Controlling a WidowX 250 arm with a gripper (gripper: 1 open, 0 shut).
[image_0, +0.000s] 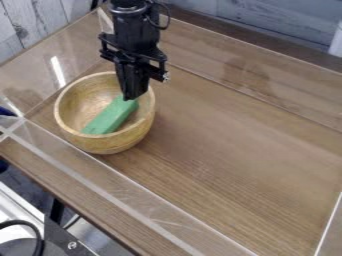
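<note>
A round light wooden bowl (78, 131) sits on the wooden table at the left, with a long green object (110, 118) lying inside it, tilted along the bowl. The black gripper (130, 92) hangs over the back of the bowl, its tip at the upper end of the green object. It looks shut; whether it touches the object is not clear.
The table (234, 160) is bare to the right and in front of the bowl. A black cable (34, 230) lies at the lower left, off the table's edge. A small pale object stands behind the arm at the top.
</note>
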